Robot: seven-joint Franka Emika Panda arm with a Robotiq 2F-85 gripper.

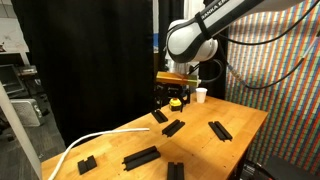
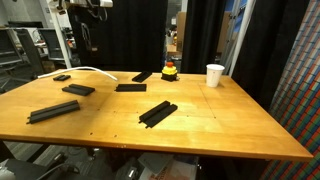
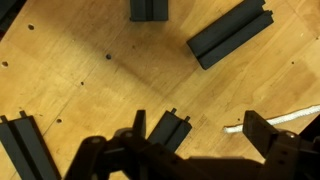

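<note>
My gripper is open, its two dark fingers wide apart at the bottom of the wrist view. It hangs above the wooden table with nothing held. Several flat black pieces lie scattered below. In the wrist view one black piece (image 3: 168,130) shows partly in the gap, on the table below. Another black block (image 3: 230,32) lies at upper right, a further black piece (image 3: 149,9) at the top edge and a long black strip (image 3: 30,148) at lower left. Exterior view 2 shows a pair of black strips (image 2: 158,114) near the table's middle.
A white cable (image 1: 95,135) curves across the table's left side. A yellow and red toy (image 2: 169,72) and a white cup (image 2: 214,75) stand toward the back. Bare tabletop (image 2: 240,120) stretches along the right in exterior view 2.
</note>
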